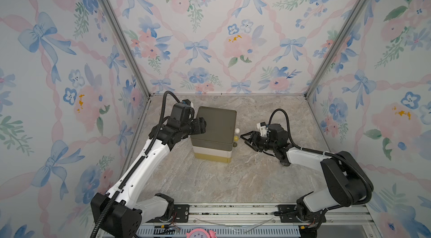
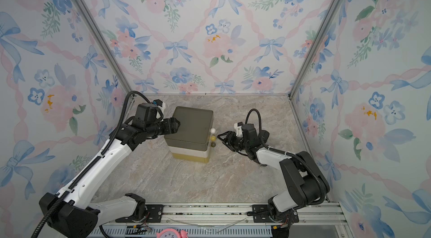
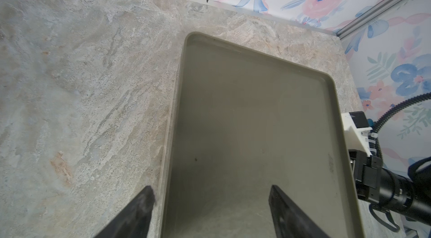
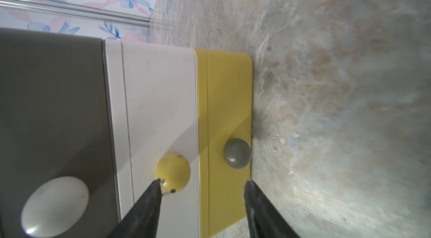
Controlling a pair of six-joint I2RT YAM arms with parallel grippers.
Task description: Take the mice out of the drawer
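A stacked drawer unit stands on the floor: grey top drawer (image 4: 53, 116), white middle drawer (image 4: 157, 89), yellow bottom drawer (image 4: 229, 98). Their fronts look closed in the right wrist view, and no mice show. The knobs are a white one (image 4: 56, 206), a yellow one (image 4: 172, 172) and a grey one (image 4: 237, 153). My left gripper (image 1: 202, 125) is at the unit's left side, fingers parted near the edge of its grey top (image 3: 260, 134). Facing the knobs from the right, my right gripper (image 1: 248, 141) is open, its parted fingers (image 4: 148, 208) empty and short of the yellow knob.
Bare stone-patterned floor (image 1: 264, 184) lies in front of the unit and to its right. Flowered walls (image 1: 215, 27) close off the back and sides. A pink clock (image 1: 200, 233) sits at the front edge, beyond the rail.
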